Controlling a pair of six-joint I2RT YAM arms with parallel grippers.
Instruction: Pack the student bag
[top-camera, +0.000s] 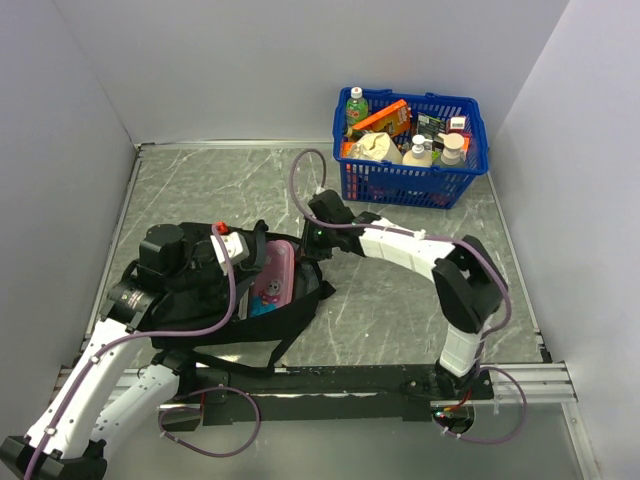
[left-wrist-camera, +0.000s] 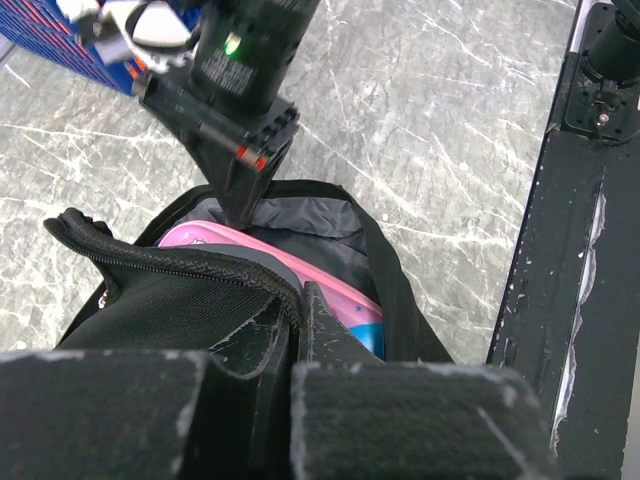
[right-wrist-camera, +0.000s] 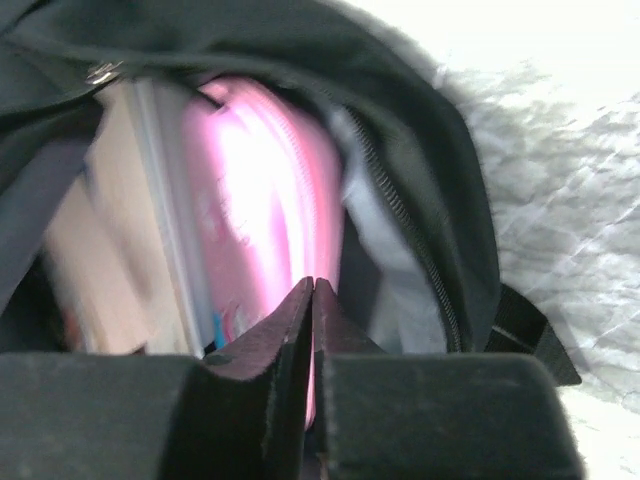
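The black bag (top-camera: 292, 323) lies open on the marble surface, holding a pink case (top-camera: 272, 275) with a cartoon print and, in the right wrist view, pale book-like items (right-wrist-camera: 150, 230) beside it. My left gripper is shut on the bag's zippered upper edge, holding it up. My right gripper hangs at the bag's right rim, above the pink case; its fingertips are together, and I cannot make out anything between them.
A blue basket (top-camera: 408, 181) full of bottles, boxes and packets stands at the back right. Bare marble (top-camera: 420, 310) lies right of the bag. Walls close in the sides and back.
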